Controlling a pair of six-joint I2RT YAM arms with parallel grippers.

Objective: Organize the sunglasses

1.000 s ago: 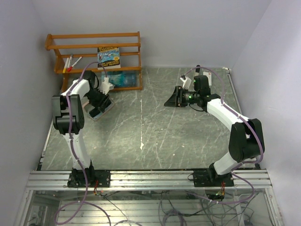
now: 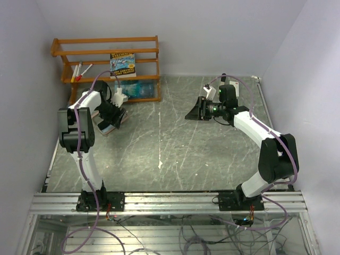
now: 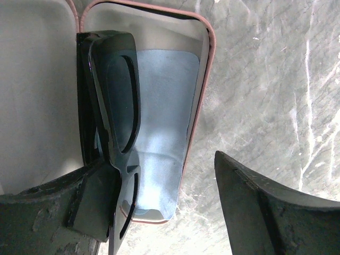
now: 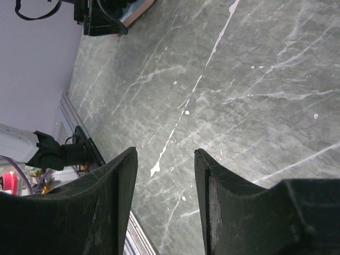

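Note:
The black sunglasses (image 3: 100, 79) lie lengthwise at the left side of one compartment of a pink-rimmed case (image 3: 212, 42), close against its divider. A light blue lining (image 3: 164, 101) covers much of that compartment's floor. My left gripper is open low over the case, its left finger (image 3: 98, 196) up against the near half of the sunglasses and the other well apart on the right. That finger hides part of the frame. Over bare table, my right gripper stands open and empty.
Behind the case is a wooden rack (image 2: 106, 52) with a book (image 2: 123, 65) and several pens. A dark item and a white one (image 2: 234, 87) sit near the right arm at the back right. The middle of the marble table (image 2: 164, 143) is clear.
The sunglasses have shifted across the lining towards the divider.

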